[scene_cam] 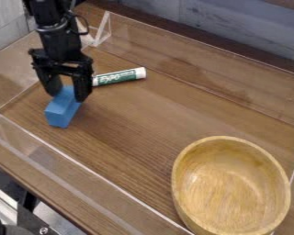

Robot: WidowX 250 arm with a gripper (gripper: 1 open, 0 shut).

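The black gripper [62, 77] is at the upper left, its fingers reaching down around the upper end of a blue box [62, 110] that lies on the wooden table. Whether the fingers are closed on the box is not clear. A white and green tube [118, 76] lies just right of the gripper.
A large pale yellow bowl [231, 184] sits at the lower right of the table [175, 110]. The middle and upper right of the table are clear. The table's left edge runs close to the blue box.
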